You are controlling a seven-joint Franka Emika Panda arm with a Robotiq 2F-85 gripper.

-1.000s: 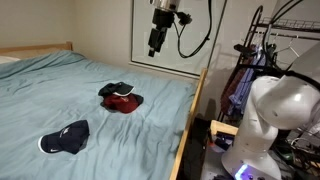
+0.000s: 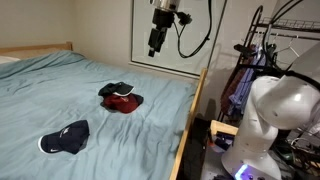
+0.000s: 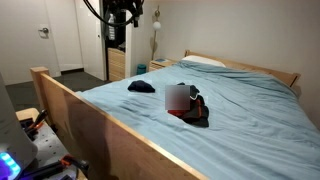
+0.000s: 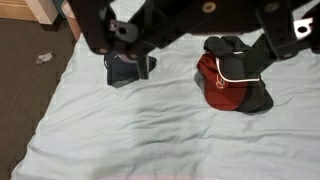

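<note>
A dark navy cap [image 2: 65, 138] with a small white mark lies alone on the blue bed. Farther toward the wall, a red and black cap [image 2: 122, 103] lies against a black cap [image 2: 115, 89] with a light edge on its brim. High above the bed hangs my gripper [image 2: 152, 52], open and touching nothing. In the wrist view the red cap [image 4: 218, 92] and the navy cap [image 4: 122, 72] both show below the dark fingers, each partly covered by them. A grey blurred patch hides part of the cap group in exterior view 2.
The bed's wooden rail [image 3: 110, 130] runs between the robot base and the blue sheet [image 3: 240, 130]. A rack with hanging clothes [image 2: 240, 90] stands by the arm. Much of the sheet around the caps is bare.
</note>
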